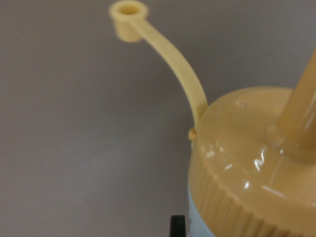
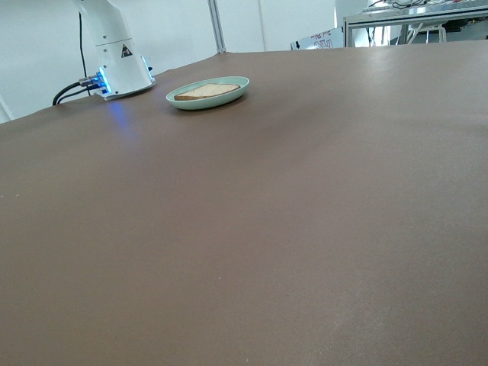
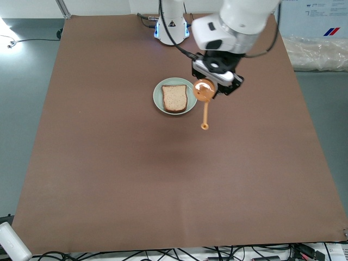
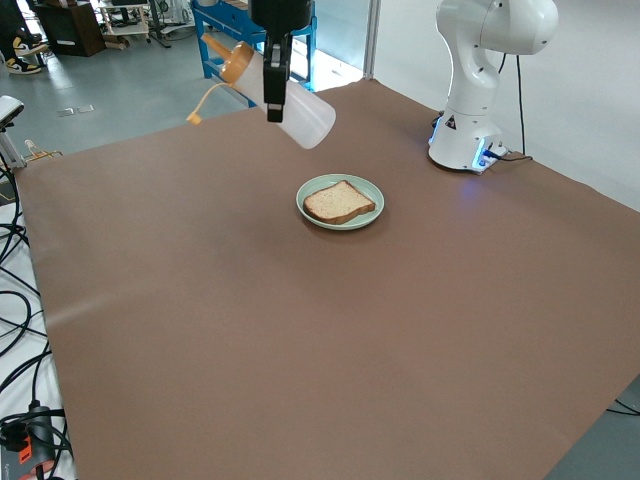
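My gripper (image 4: 275, 105) is shut on a translucent squeeze bottle (image 4: 302, 118) with an orange lid (image 3: 203, 90), held tilted above the table near the plate, in the left view just right of it. The lid's nozzle and tethered cap (image 1: 129, 17) fill much of the wrist view. A slice of bread (image 3: 174, 98) lies on a pale green plate (image 3: 191, 103), also seen in the top and right views. The bottle and gripper are out of sight in the top view.
The brown tabletop (image 3: 136, 174) is otherwise clear. A white robot arm base (image 4: 460, 140) stands at the table's edge beyond the plate. Cables (image 3: 65, 255) and equipment lie outside the table's edge.
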